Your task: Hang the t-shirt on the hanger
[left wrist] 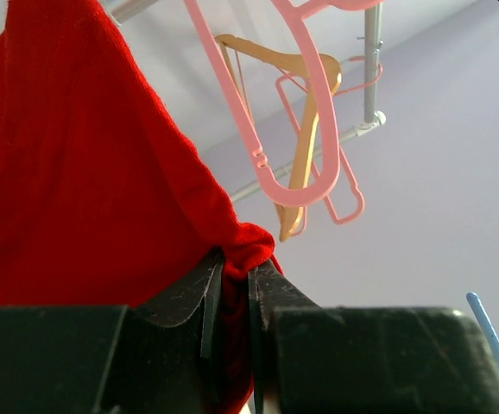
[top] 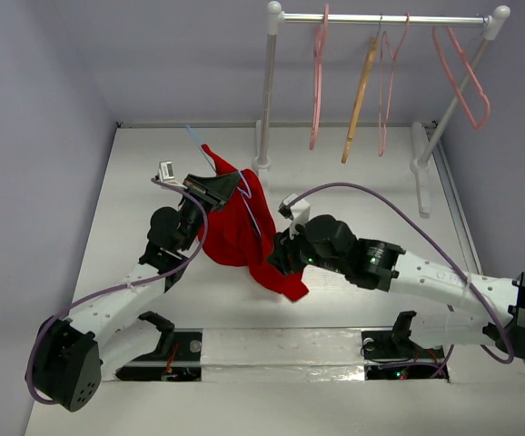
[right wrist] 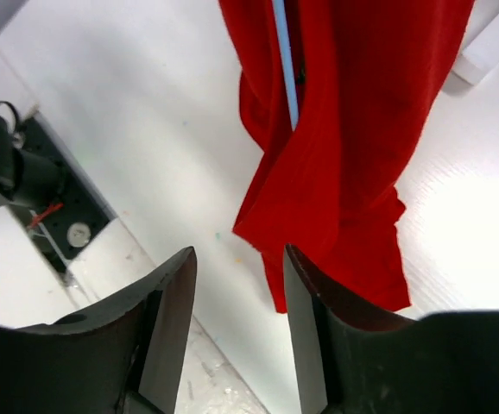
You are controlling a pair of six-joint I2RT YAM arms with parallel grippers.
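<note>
The red t-shirt (top: 235, 232) hangs from my left gripper (top: 222, 187), which is shut on a bunched fold of its fabric (left wrist: 103, 181) in the left wrist view. A blue hanger runs along the shirt, partly covered by red folds; its end (left wrist: 483, 328) also shows in the left wrist view. My right gripper (top: 282, 256) is at the shirt's lower right. In the right wrist view its fingers stand apart at the bottom, open, with the shirt's lower folds (right wrist: 310, 207) just beyond them.
A white rail (top: 417, 20) at the back carries pink hangers (top: 482, 100) and a wooden hanger (top: 361, 91). Bare white table (top: 381, 182) surrounds the shirt. Dark mechanism recesses (right wrist: 68, 207) lie beyond the table's front edge.
</note>
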